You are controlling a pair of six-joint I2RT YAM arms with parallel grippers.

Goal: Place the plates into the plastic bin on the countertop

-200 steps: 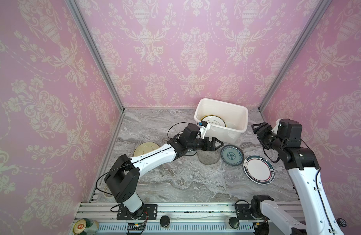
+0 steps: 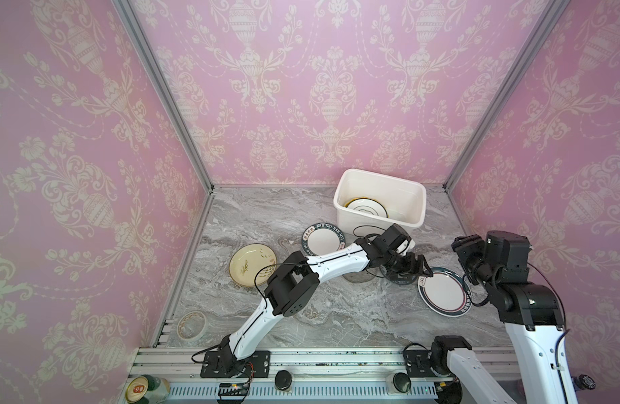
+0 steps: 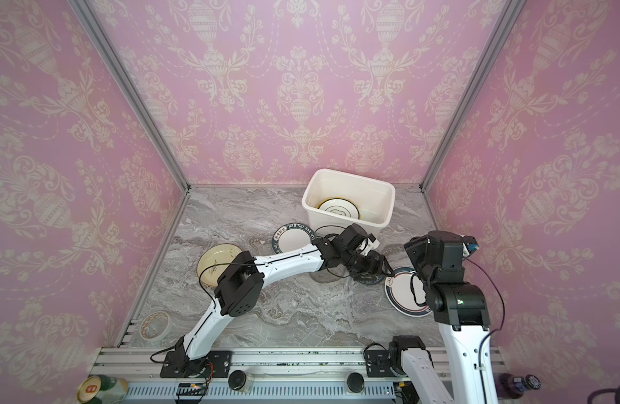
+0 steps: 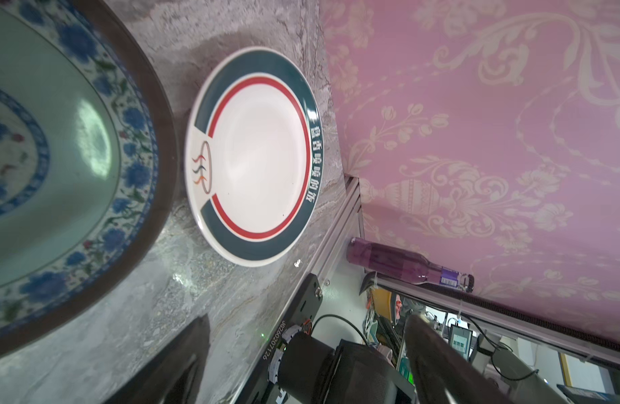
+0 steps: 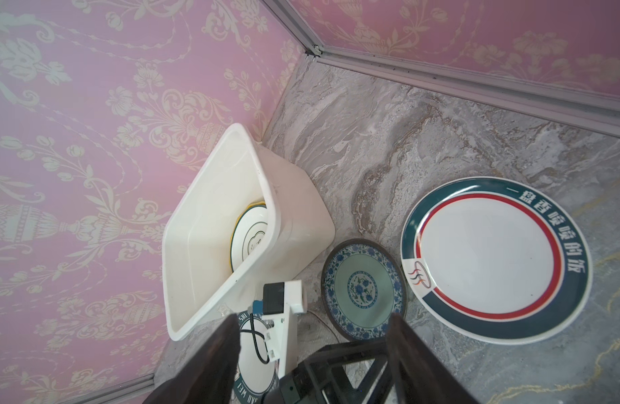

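Note:
The white plastic bin (image 2: 407, 192) stands at the back, holding stacked plates (image 2: 365, 205). My left gripper (image 2: 417, 265) hovers open over the blue floral plate (image 4: 54, 134), beside a red-and-teal rimmed plate (image 2: 444, 291). My right gripper (image 2: 466, 243) is raised above the right of the counter, part open, holding nothing visible; the bin, floral plate and rimmed plate show below it in the right wrist view. A lettered-rim plate (image 2: 322, 239) sits left of the bin, a cream plate (image 2: 246, 266) further left. A greyish plate under the left arm is largely hidden.
A clear tape-like ring (image 2: 190, 326) lies at the front left. The counter (image 2: 303, 323) is clear at the front centre and back left. Pink walls with metal edge rails close in the sides and back.
My left arm has stretched rightward and lowered over the floral plate, now mostly covering it in the top view. My right arm has shifted toward the right wall and down.

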